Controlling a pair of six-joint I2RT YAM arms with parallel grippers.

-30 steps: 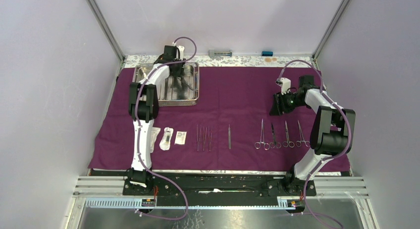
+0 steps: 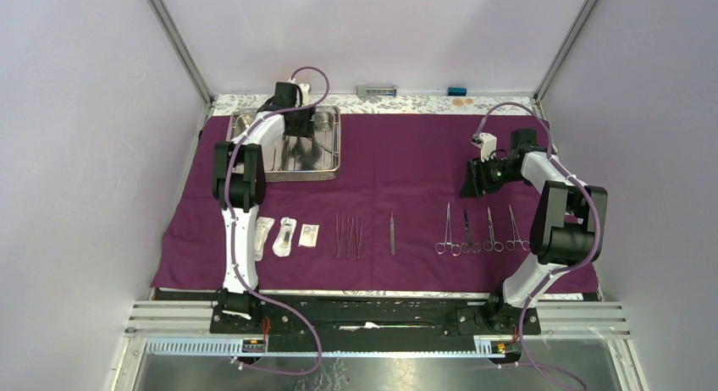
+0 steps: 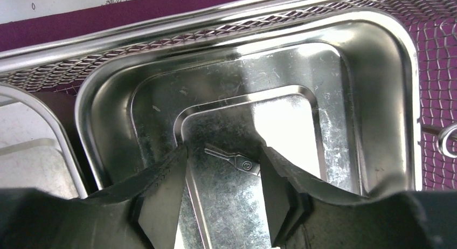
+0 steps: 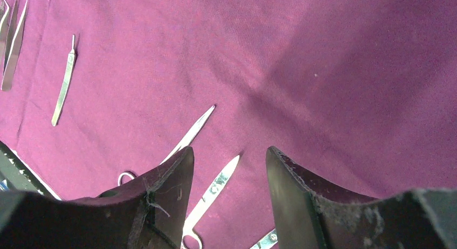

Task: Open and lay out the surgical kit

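In the top view my left gripper (image 2: pixel 298 130) is over the steel tray (image 2: pixel 337 145) at the back left. In the left wrist view the left gripper stands open above the inner pan (image 3: pixel 409 98). A small metal instrument (image 3: pixel 234 159), with a slim slotted tip and a round mark, shows on the pan floor between its fingers. The instrument's rear is hidden behind the right-hand finger. My right gripper is open and empty above the cloth. Below it lie scissor-like instruments (image 4: pixel 213 192), partly hidden by the fingers.
Along the front of the purple cloth (image 2: pixel 415 154) lie wrapped packets (image 2: pixel 285 237), several tweezers (image 2: pixel 348 237), a scalpel handle (image 2: pixel 392 234) and several ring-handled instruments (image 2: pixel 449 234). A ring handle (image 3: pixel 446 140) shows on the mesh at the tray's right. The cloth's middle is bare.
My left arm has shifted slightly left over the tray. The right arm and the laid-out instruments look unmoved.
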